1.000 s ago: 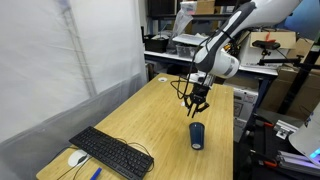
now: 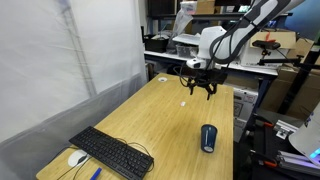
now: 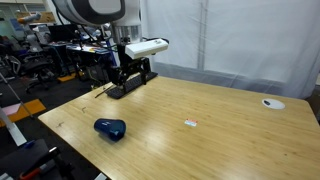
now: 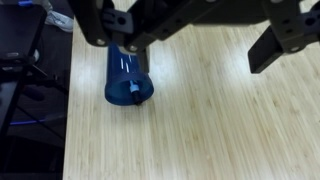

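Note:
A dark blue cup (image 2: pixel 208 138) lies on its side on the wooden table, near the robot base. The second exterior view also has the cup (image 3: pixel 110 129) on its side, at the left front of the table. Seen from the wrist, the cup's (image 4: pixel 121 75) mouth faces the lower edge, and a black-tipped item (image 4: pixel 136 97) sticks out of its inside. My gripper (image 2: pixel 197 88) hovers above the table, clear of the cup. Its fingers stand wide apart with bare table between them; the left finger (image 4: pixel 135 55) partly covers the cup in the wrist view.
A black keyboard (image 2: pixel 115 151), a mouse (image 2: pixel 77 158) and a blue pen (image 2: pixel 95 174) are at one end of the table. A small white piece (image 3: pixel 190 122) and a white round item (image 3: pixel 273 104) lie on the otherwise largely clear tabletop.
My gripper has risen and drawn away from the cup, toward the right and back in the first exterior view. The cup has shifted slightly to the right there.

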